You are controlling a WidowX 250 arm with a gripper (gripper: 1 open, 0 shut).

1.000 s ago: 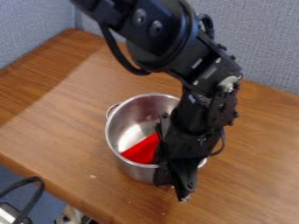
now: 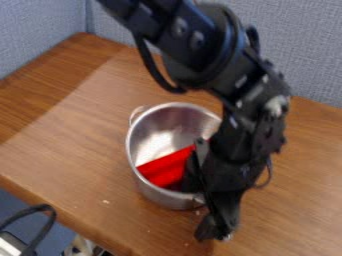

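A steel pot (image 2: 154, 135) stands on the wooden table, with a red object (image 2: 163, 170) lying inside it. My black gripper (image 2: 214, 205) is at the pot's right side, low near its rim and partly over it, hiding that part of the pot. It looks open, though its fingers are blurred, and I see nothing held in it.
The wooden table (image 2: 54, 120) is clear to the left and right of the pot. Grey padded walls (image 2: 294, 55) stand at the back. Black cables and a gap past the table's edge show at the lower left.
The arm has shifted slightly rightward and down, and is now blurred. More of the red object in the pot shows.
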